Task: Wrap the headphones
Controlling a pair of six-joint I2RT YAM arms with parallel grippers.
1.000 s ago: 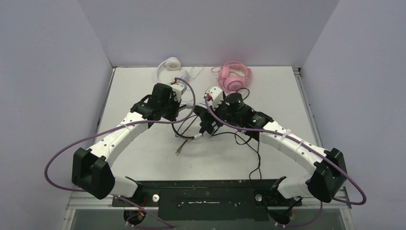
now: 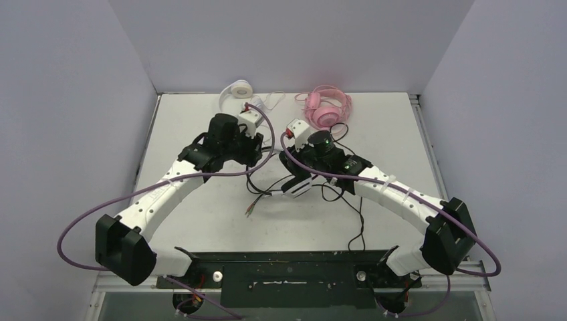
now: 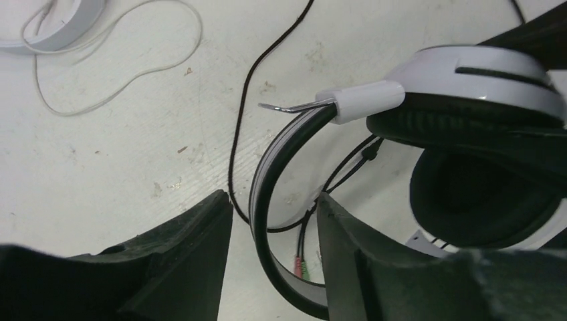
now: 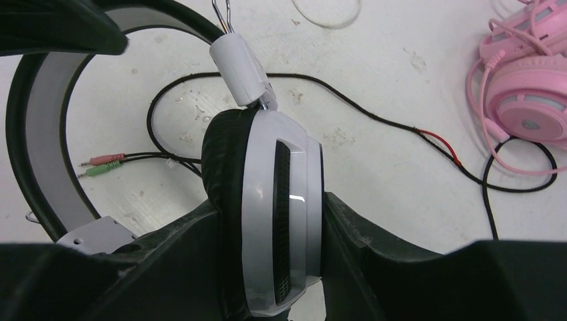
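Note:
The black and white headphones (image 2: 296, 186) are held off the table between my arms. In the right wrist view, my right gripper is shut on one white ear cup (image 4: 259, 167) with a black cushion. The headband (image 3: 261, 194) curves through the gap between the fingers of my left gripper, which stand apart. Below hangs a black cable (image 3: 235, 140) lying on the table; its red and green plugs (image 4: 101, 164) show near the headband.
Pink headphones (image 2: 327, 110) with their cable coiled lie at the back, right of centre. White headphones (image 2: 241, 89) lie at the back left with a loose white cord. Black cable loops (image 2: 362, 227) run toward the front edge. Table areas at far left and right are clear.
My left gripper has shifted slightly right and up, its fingers now around the headband. The right arm has moved slightly left with the ear cup, which has turned.

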